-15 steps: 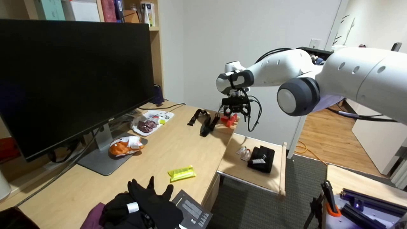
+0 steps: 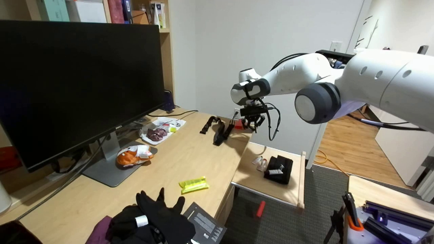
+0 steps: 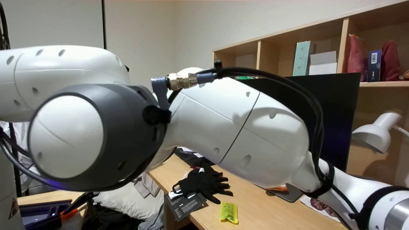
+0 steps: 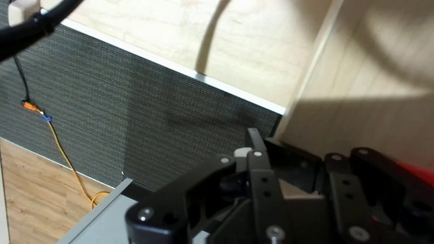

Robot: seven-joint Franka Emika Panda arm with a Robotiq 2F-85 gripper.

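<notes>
My gripper [image 2: 253, 124] is low at the far right corner of the desk. In the wrist view the gripper looks shut, its dark fingertips [image 4: 256, 138] close together by the desk edge; I cannot make out anything held between them. A red object [image 2: 239, 124] lies on the desk corner just beside the gripper, partly hidden behind it, and a red patch of it [image 4: 421, 173] shows at the right of the wrist view. On the carpet below the desk is a red stick-like piece [image 2: 260, 209]. Exterior view 2 does not show the gripper.
Black straps [image 2: 220, 132] lie left of the gripper. A lower wooden surface [image 2: 260, 183] holds a black pouch [image 2: 280, 170]. Nearer on the desk are a yellow packet [image 2: 194, 185], black gloves [image 2: 162, 215] and a large monitor [image 2: 81, 81]. The middle of the desk is clear.
My gripper has moved slightly down and right towards the desk edge. A red piece now lies on the floor where carpet was bare, and less red shows on the desk corner.
</notes>
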